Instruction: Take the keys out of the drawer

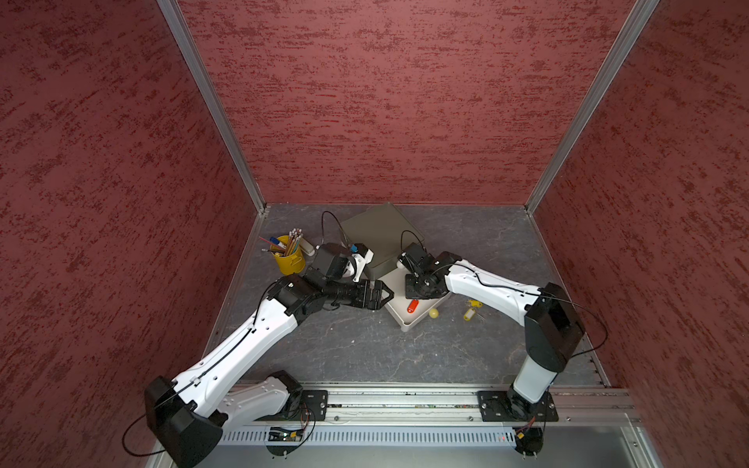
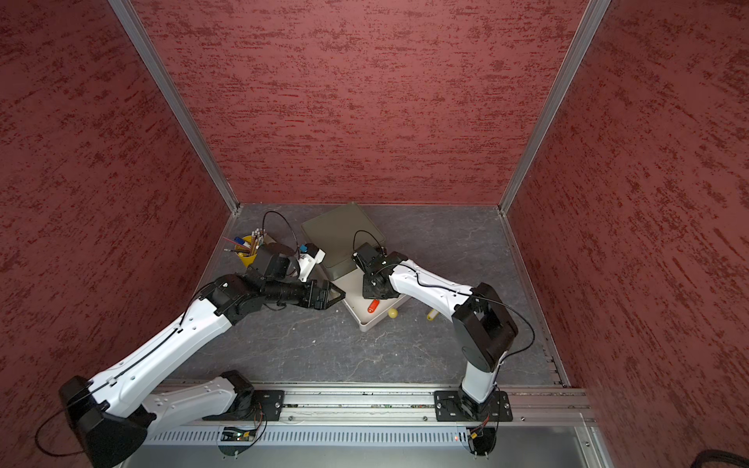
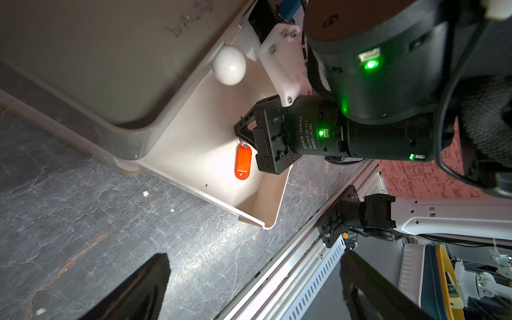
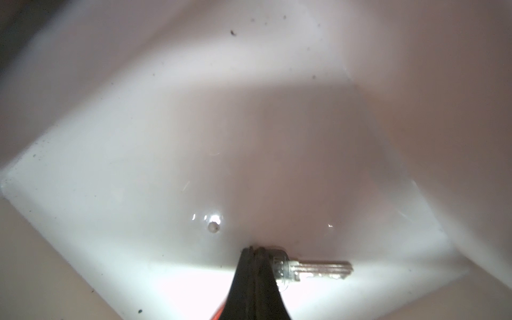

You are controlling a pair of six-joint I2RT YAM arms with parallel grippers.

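An orange-red key tag [image 3: 243, 161] lies on the floor of the white drawer [image 3: 213, 196], its ring beside my right gripper. My right gripper is shut low inside the drawer, its fingertips touching or almost touching the dark head of a silver key [image 4: 320, 269]. I cannot tell whether the ring or key head is caught between them. Only a sliver of the tag shows under these fingers in the right wrist view. Left of the drawer, my left gripper [image 1: 388, 295] hangs with its fingers [image 3: 133, 290] wide apart and nothing between them.
The grey-brown cabinet [image 1: 382, 226] stands behind the drawer. A white ball [image 3: 229, 65] rests in the drawer near the cabinet. Outside, a yellow ball [image 1: 433, 312] and small yellow item [image 1: 469, 314] lie right; a yellow pen cup [image 1: 290, 261] stands left. The front table is clear.
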